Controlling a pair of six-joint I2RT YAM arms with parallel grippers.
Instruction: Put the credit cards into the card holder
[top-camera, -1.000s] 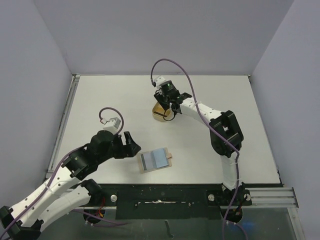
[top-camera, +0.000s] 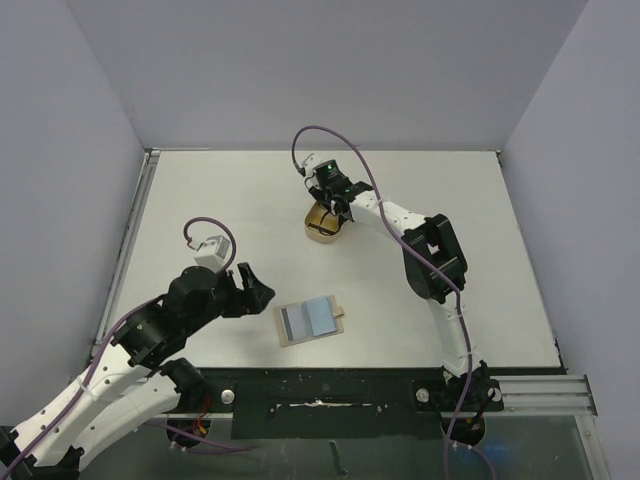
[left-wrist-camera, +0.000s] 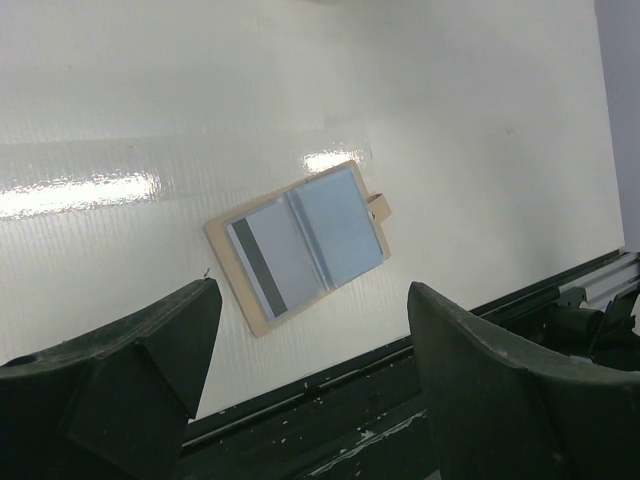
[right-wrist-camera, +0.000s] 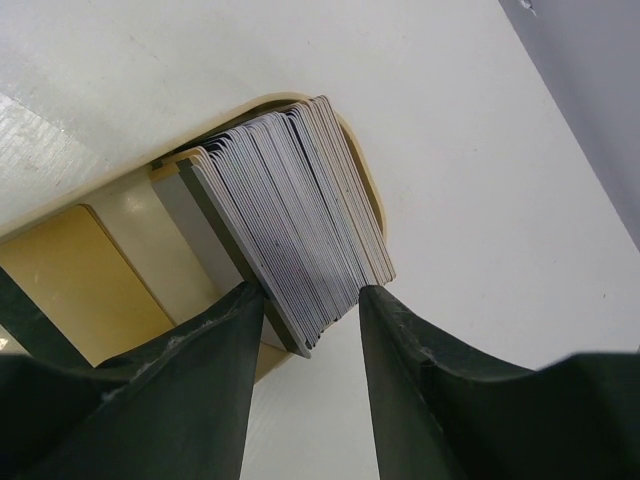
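Note:
A flat tan card holder (left-wrist-camera: 262, 326) with greyish-blue pockets lies open on the table near its front edge. Behind it, toward the table's middle back, stands a tan box (top-camera: 322, 235). The right wrist view shows a tight stack of thin cards (right-wrist-camera: 290, 190) tilted at one end of that box. My right gripper is over the stack's near end, its fingers apart on either side of some cards; whether they are pinched cannot be seen. My left gripper hangs open and empty above and to the left of the card holder.
A yellow-brown piece with a dark band (right-wrist-camera: 75, 285) occupies the box's other end. Free white tabletop (top-camera: 200, 195) surrounds both items. Grey walls (top-camera: 335, 70) stand behind and at the sides.
Over the last second both arms have shifted a little to the left, the right gripper staying over the box. The card holder is unmoved.

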